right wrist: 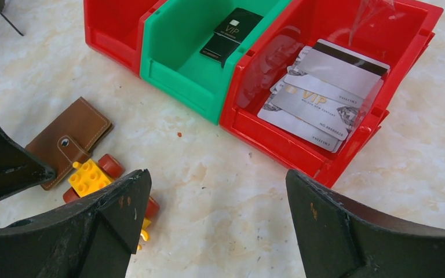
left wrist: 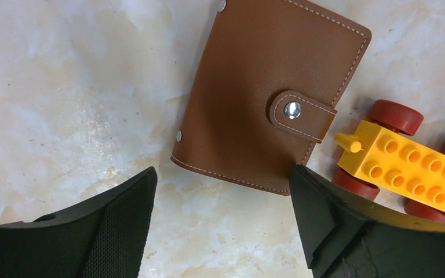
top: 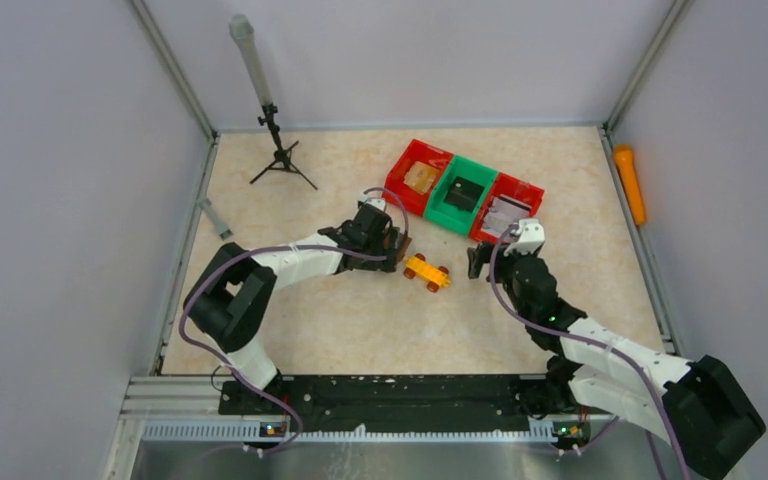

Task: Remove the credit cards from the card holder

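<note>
Flat on the table lies a brown leather card holder (left wrist: pixel 249 87), its strap (left wrist: pixel 302 116) fastened by a metal snap. No cards show from it. In the left wrist view my left gripper hangs over the holder's near edge, fingers apart and nothing between them; the right finger overlaps the holder's corner. From above, the left arm covers most of the holder. My right gripper stands open and empty in front of the bins. Grey VIP cards (right wrist: pixel 318 98) lie in the right red bin (right wrist: pixel 284 142), and black cards (right wrist: pixel 232 35) in the green bin (right wrist: pixel 185 81).
A yellow toy car (top: pixel 427 271) with red wheels stands right beside the holder, between the two grippers. The left red bin (top: pixel 400 190) holds an orange-brown item. A tripod (top: pixel 280 155) stands at the back left. The front of the table is clear.
</note>
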